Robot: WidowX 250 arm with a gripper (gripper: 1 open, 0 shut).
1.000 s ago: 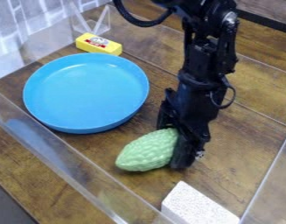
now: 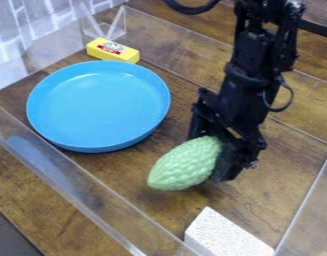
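Note:
A bumpy pale green oblong object [image 2: 179, 169] is held in my black gripper [image 2: 210, 149], which is shut on it, low over the wooden surface at the middle of the view. The fingertips are largely hidden behind the object and the dark body of the gripper.
A blue plate [image 2: 72, 110] lies at left, with a yellow box [image 2: 112, 50] behind it. A white block [image 2: 226, 235] sits at front right. Clear plastic walls border the wooden area at left and right.
Over the last moments my gripper and the green object have moved right and up in the view, and the object now tilts more steeply.

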